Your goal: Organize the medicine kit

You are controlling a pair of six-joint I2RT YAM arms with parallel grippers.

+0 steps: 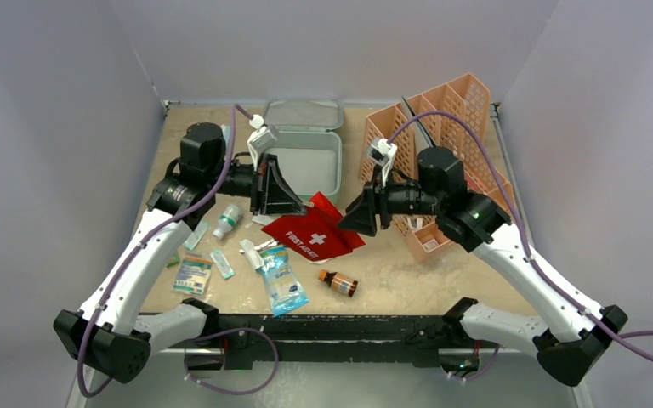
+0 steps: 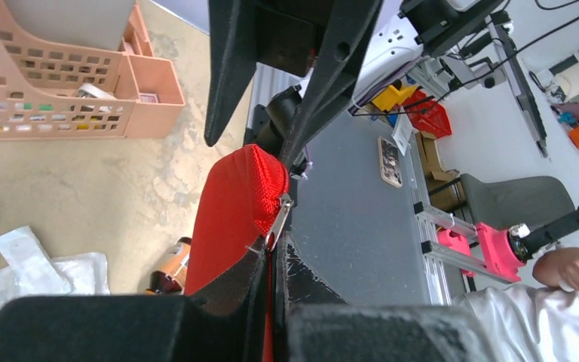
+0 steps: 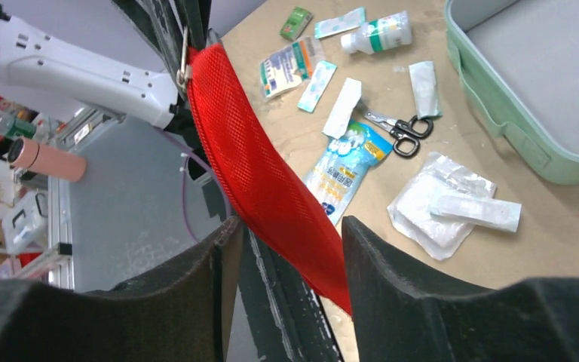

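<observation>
The red first aid kit pouch (image 1: 310, 235) hangs tilted above the table, its white lettering facing up in the top view. At its upper corner my left gripper (image 1: 304, 208) is shut on it; the left wrist view has the zipper pull (image 2: 279, 219) right by the closed fingers. On the opposite side, my right gripper (image 1: 353, 228) is open. In the right wrist view the red pouch (image 3: 271, 181) passes between the spread fingers, without being clamped. The open green case (image 1: 337, 166) stands behind the pouch, empty where visible.
A peach basket (image 1: 476, 102) stands at the right. Medicine items lie front left: a white bottle (image 1: 227, 221), a blue packet (image 1: 282, 282), black-handled scissors (image 3: 405, 136) and several small packs. A brown bottle (image 1: 338, 283) lies front centre, with bare table to its right.
</observation>
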